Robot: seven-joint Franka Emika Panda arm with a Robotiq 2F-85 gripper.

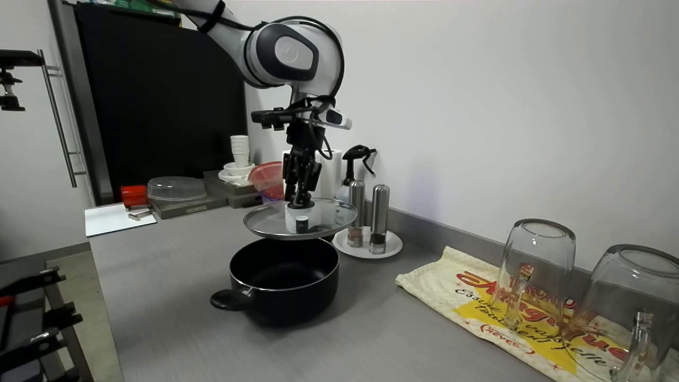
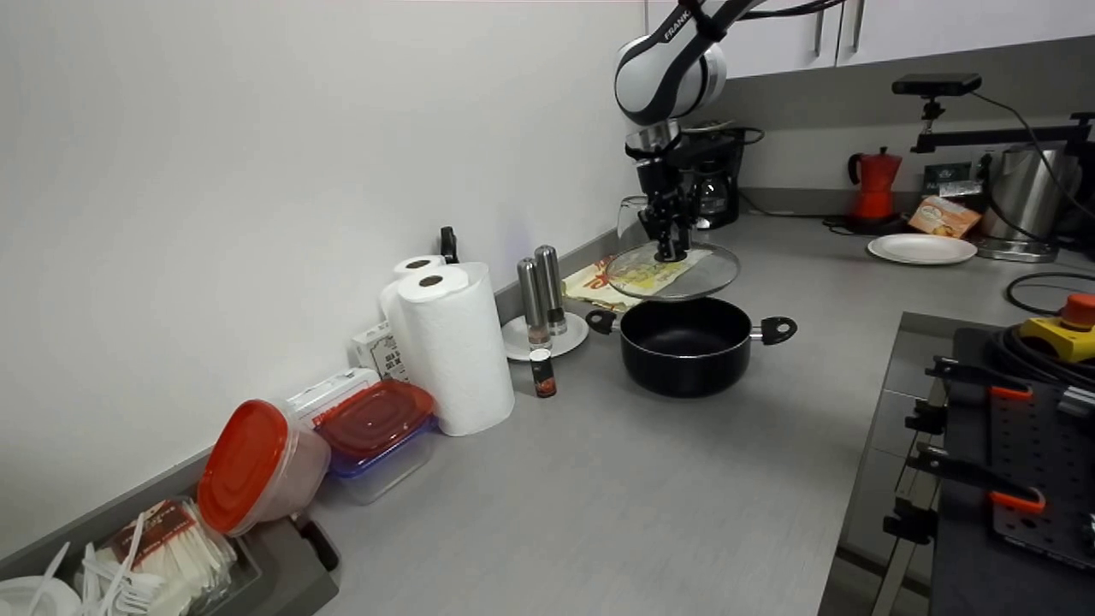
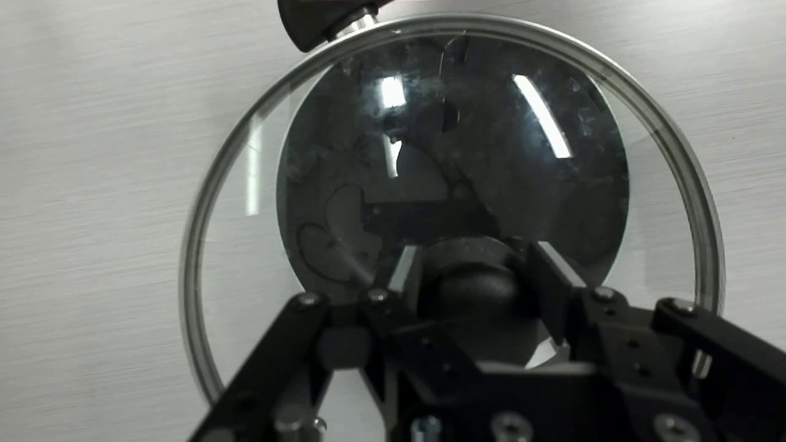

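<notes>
A round glass lid [image 1: 267,222] with a metal rim hangs level above the black two-handled pot [image 1: 286,299]. My gripper [image 1: 302,202] is shut on the lid's dark knob [image 3: 471,283], one finger on each side of it. In exterior view 2 the lid [image 2: 708,275] is just over the pot [image 2: 685,359], apart from it and shifted toward the far side. Through the glass in the wrist view, the pot's dark interior [image 3: 508,177] shows beneath; the lid looks wider than it from here.
Two steel grinders [image 1: 379,219] stand on a white plate [image 1: 391,248] by the wall, close to the pot. Paper towel rolls [image 2: 457,349] and a small spice jar [image 2: 541,373] are nearby. Glass mugs [image 1: 534,274] rest upside down on a cloth [image 1: 445,280]. The counter's front is clear.
</notes>
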